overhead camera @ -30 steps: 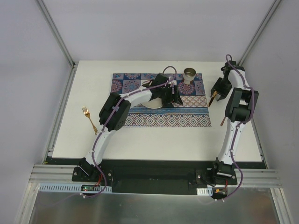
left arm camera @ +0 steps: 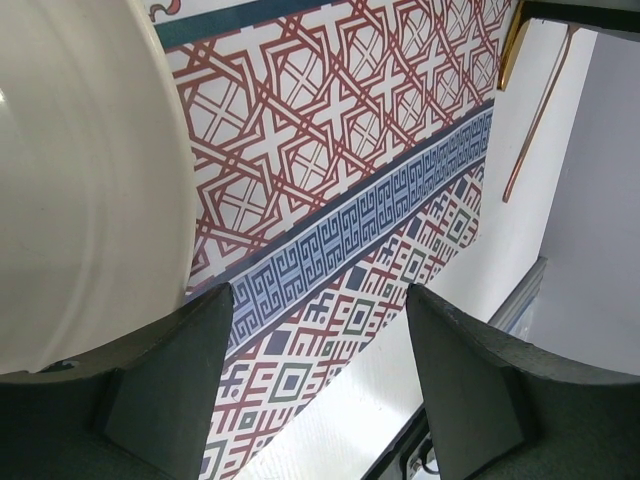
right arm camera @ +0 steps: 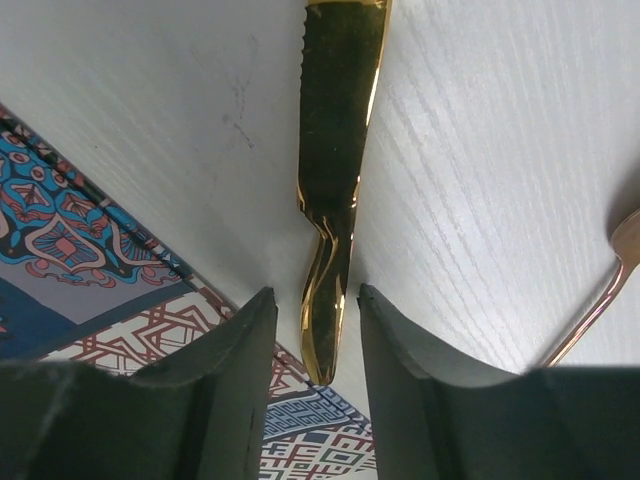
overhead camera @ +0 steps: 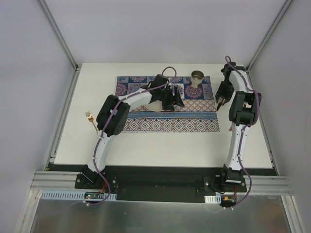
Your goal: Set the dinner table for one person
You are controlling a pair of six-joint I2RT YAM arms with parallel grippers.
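My right gripper is lowered, part open, around the handle of a gold knife (right arm camera: 335, 120) lying on the white table right of the patterned placemat (overhead camera: 170, 125); its fingertips appear apart from the handle on either side. My left gripper is open over the placemat beside a white plate (left arm camera: 80, 200), which is largely hidden by the arm in the top view. A metal cup (overhead camera: 197, 76) stands at the placemat's back right. A gold fork (overhead camera: 91, 121) lies left of the placemat. A spoon (right arm camera: 625, 245) lies right of the knife.
The white table (overhead camera: 170, 150) is clear along the front and at the back left. Grey walls and metal rails border it on the sides and back.
My right gripper has moved slightly left over the knife, its arm straightening. My left arm has drawn slightly left and up.
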